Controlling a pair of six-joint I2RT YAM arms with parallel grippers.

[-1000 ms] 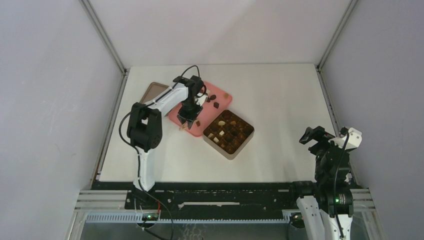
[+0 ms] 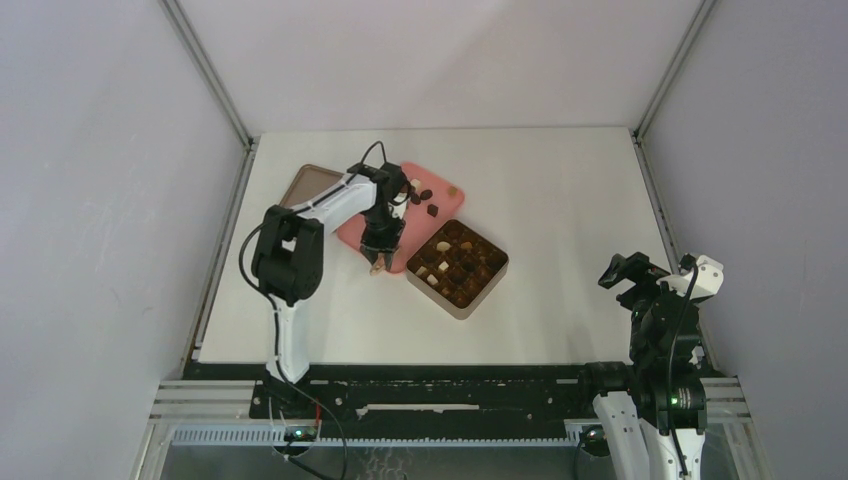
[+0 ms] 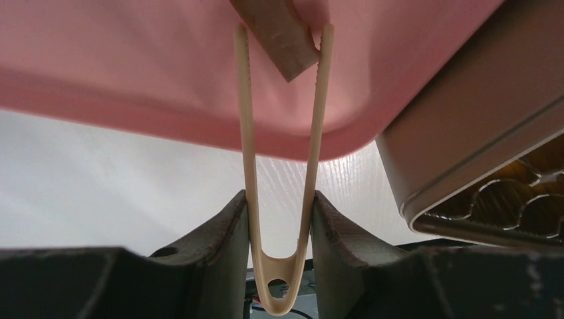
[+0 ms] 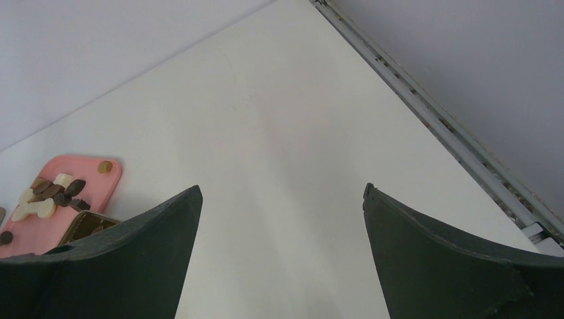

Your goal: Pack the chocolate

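Observation:
My left gripper is shut on beige tweezers [image 3: 247, 143], whose two tips are spread. A brown rectangular chocolate [image 3: 282, 41] lies on the pink tray [image 3: 179, 106], its end between the tips in the left wrist view; whether they touch it I cannot tell. From above, the gripper covers that chocolate. The compartment box [image 2: 465, 311] stands just right of the tray, with a few pale pieces in its cells and others empty or dark. Far to the right, off the table's front corner, my right gripper stands open and empty.
More dark and pale chocolates [image 4: 50, 193] lie on the tray's far part. An empty brownish lid or tray [image 2: 308, 182] is at the back left, partly behind the left arm. The table's right half is bare.
Box and right arm stay put.

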